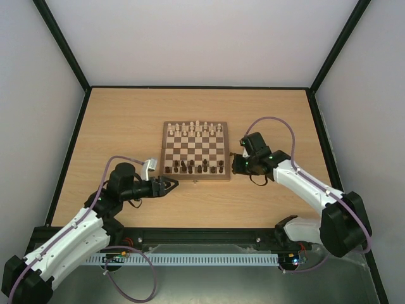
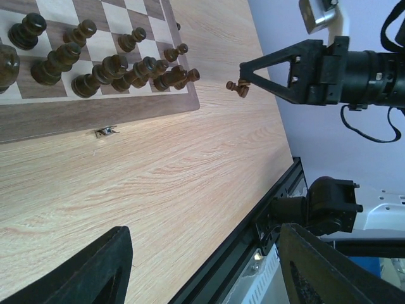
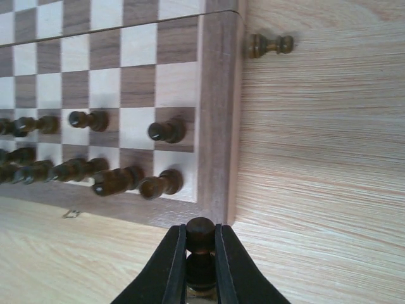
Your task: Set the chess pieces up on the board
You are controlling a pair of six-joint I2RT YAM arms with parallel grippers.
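The wooden chessboard (image 1: 164, 149) lies mid-table, white pieces (image 1: 192, 127) along its far side and dark pieces (image 1: 191, 168) along its near side. My right gripper is shut on a dark pawn (image 3: 200, 232), held head down just off the board's near right corner. In the left wrist view, the same pawn (image 2: 238, 87) hangs clear of the table. Another dark pawn (image 3: 271, 45) lies on its side by the board's right edge. My left gripper is open and empty, near the board's front left corner.
A small metal clasp (image 2: 105, 131) sticks out from the board's front edge. Dark pieces stand close together along the near row, with wider gaps in the row behind. The table (image 1: 202, 209) in front of the board is clear.
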